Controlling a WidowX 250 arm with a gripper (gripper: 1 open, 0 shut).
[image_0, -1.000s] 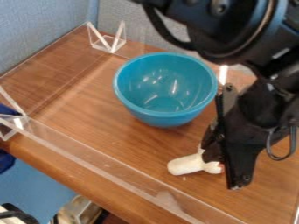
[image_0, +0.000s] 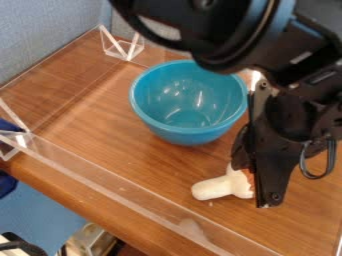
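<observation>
A teal bowl (image_0: 181, 105) stands on the wooden table at the centre of the camera view. Below it to the right, a white, roughly cylindrical object (image_0: 213, 188) lies on its side, its right end partly hidden by my gripper (image_0: 246, 180). The black gripper reaches down from the upper right beside this object. Its fingers are largely hidden behind its own body, so I cannot see whether they are open or shut, or whether anything is between them.
Clear acrylic strips (image_0: 120, 48) edge the table at back and left. The table's left is bare wood (image_0: 80, 110). Below the front edge are a blue area and some hardware at lower left. A thin white object stands partly hidden behind the bowl's right.
The upper part of the arm has shifted slightly, and the gripper has moved very little. The white object and bowl look unmoved.
</observation>
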